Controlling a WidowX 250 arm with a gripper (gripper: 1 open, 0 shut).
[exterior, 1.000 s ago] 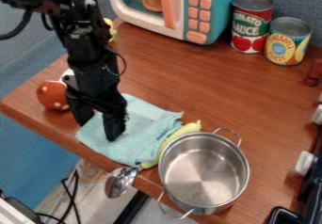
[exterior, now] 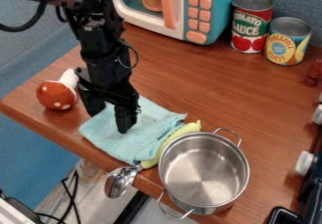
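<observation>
My black gripper (exterior: 111, 108) points down over a light blue cloth (exterior: 132, 134) on the wooden table, its fingertips at or just above the cloth's upper-left part; whether it is open or shut is hard to tell. Left of it sits a toy mushroom with a white-spotted red cap (exterior: 56, 95) and a pale stem. A yellow banana-like item (exterior: 182, 134) lies along the cloth's right side, beside a steel pot (exterior: 204, 171) with two handles. A metal utensil (exterior: 120, 179) rests at the table's front edge.
At the back stand a toy microwave (exterior: 186, 9), a tomato can (exterior: 250, 24) and a yellow can (exterior: 288, 41). A black appliance (exterior: 306, 181) occupies the right edge. The table's middle right (exterior: 220, 87) is clear; the front edge runs close below the cloth.
My gripper has shifted slightly to the right and up over the cloth. The cloth appears to have moved slightly with it.
</observation>
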